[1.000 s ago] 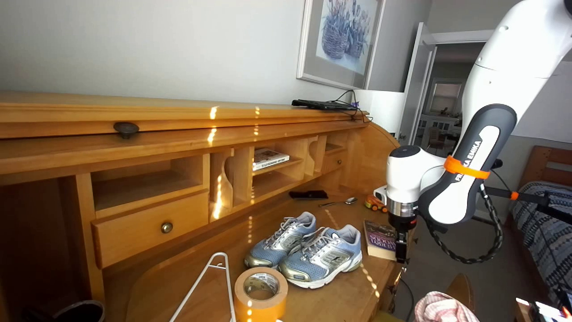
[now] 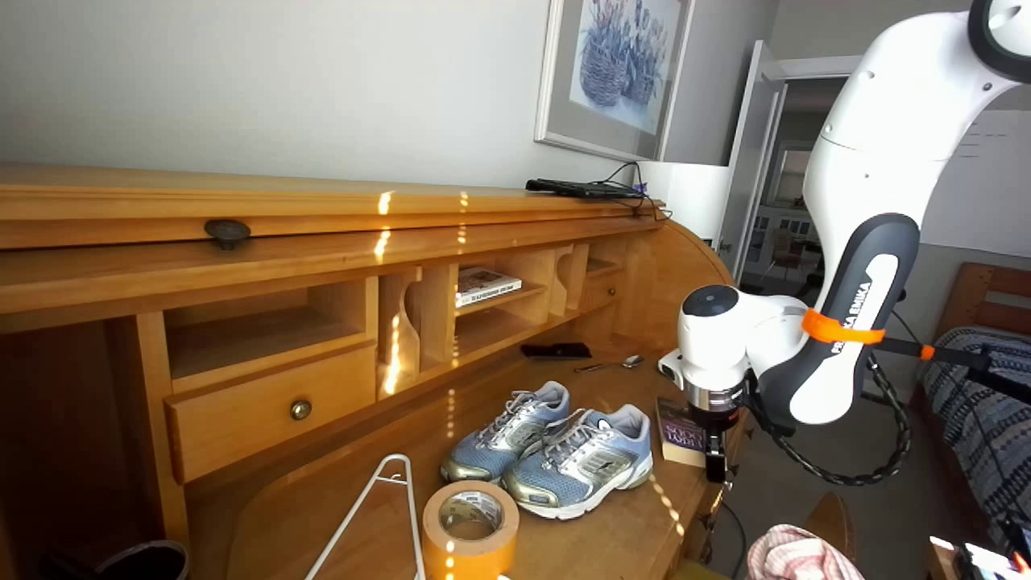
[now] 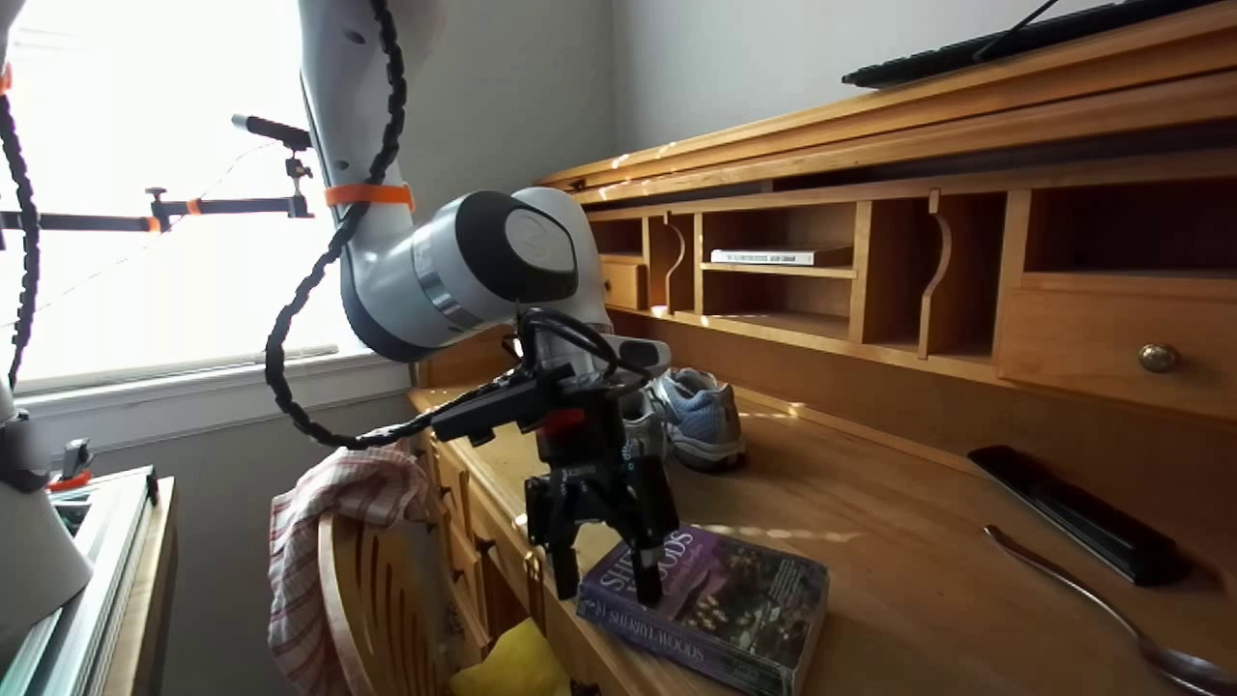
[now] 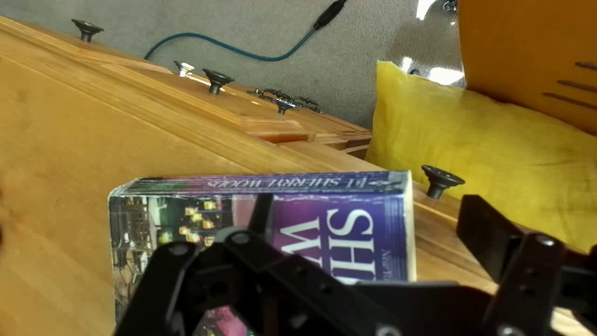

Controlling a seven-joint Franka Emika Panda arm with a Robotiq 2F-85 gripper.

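Note:
A thick purple paperback book lies flat on the desk near its front edge, cover up. My gripper is open above the spine-side corner of that book, its fingers pointing down. In the wrist view the book passes beneath the gripper: one finger is over the cover, the other finger is out past the book's end, over the desk edge. Nothing is held between them. From exterior view 1, the gripper partly covers the book; whether a fingertip touches it cannot be told.
Blue-grey running shoes, an orange tape roll and a white hanger occupy the desk. A spoon and a black case lie farther back. Drawer knobs and a yellow cushion are beyond the front edge.
The arm's wrist and gripper have shifted slightly left in exterior view 1, and the gripper sits a little lower. An orange toy by the desk's far end is now hidden behind the arm.

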